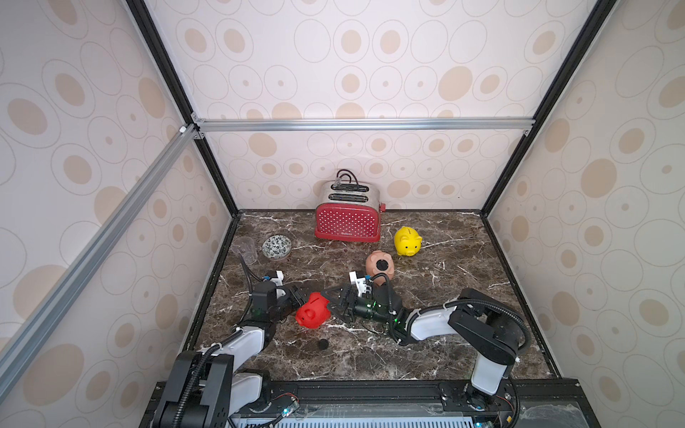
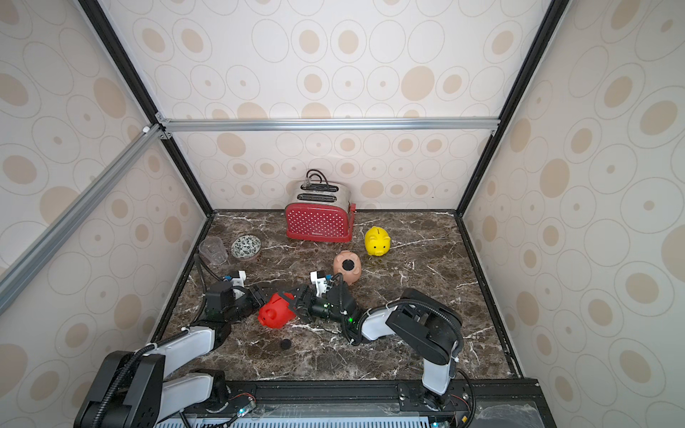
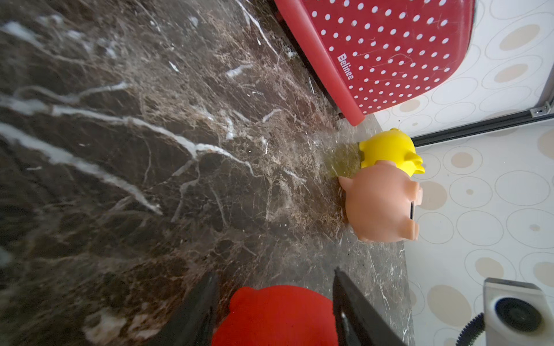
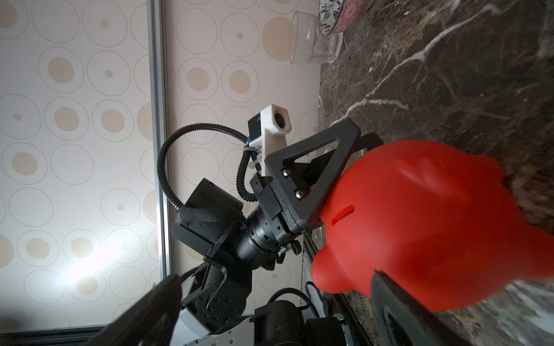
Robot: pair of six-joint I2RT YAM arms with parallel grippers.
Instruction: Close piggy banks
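Observation:
A red piggy bank (image 1: pixel 312 311) lies tipped on the counter between my two grippers. My left gripper stands part open at the bank's left side, with the red body between or just beyond its fingers; contact is unclear. My right gripper is open on the other side, the red bank close in front of it. A small black disc (image 1: pixel 323 344) lies on the counter below the red bank. A pink piggy bank (image 2: pixel 338 265) shows a dark round patch, and a yellow one (image 1: pixel 408 241) stands behind it.
A red toaster (image 1: pixel 346 221) stands at the back. A patterned bowl (image 1: pixel 277 246) and a clear container (image 2: pixel 213 250) are at the back left. The counter's right side behind my right arm is mostly clear.

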